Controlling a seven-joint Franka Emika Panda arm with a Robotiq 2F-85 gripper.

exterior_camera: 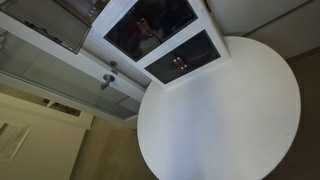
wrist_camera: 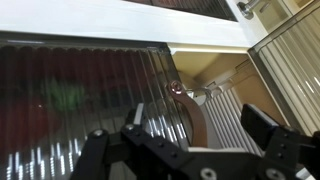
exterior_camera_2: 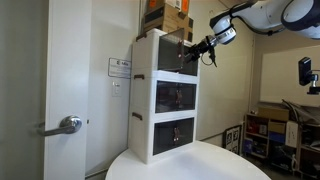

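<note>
A tall white cabinet [exterior_camera_2: 143, 95] has dark, see-through doors stacked one above another. At its top compartment, my gripper [exterior_camera_2: 205, 47] is close to the front. In the wrist view, my gripper is open, its dark fingers spread to either side of a curved brown handle [wrist_camera: 193, 115]. The handle is on a dark ribbed door panel [wrist_camera: 85, 95]; whether a finger touches it I cannot tell. To the right of that panel shows a beige gap [wrist_camera: 203, 66], then another ribbed panel [wrist_camera: 285, 60]. Exterior view 1 does not show the gripper.
A round white table [exterior_camera: 215, 115] extends in front of the cabinet, its visible top bare. Cardboard boxes [exterior_camera_2: 168, 20] rest on the cabinet. The lower doors [exterior_camera_2: 175, 96] look shut. A door with a metal handle [exterior_camera_2: 65, 125] stands at the left.
</note>
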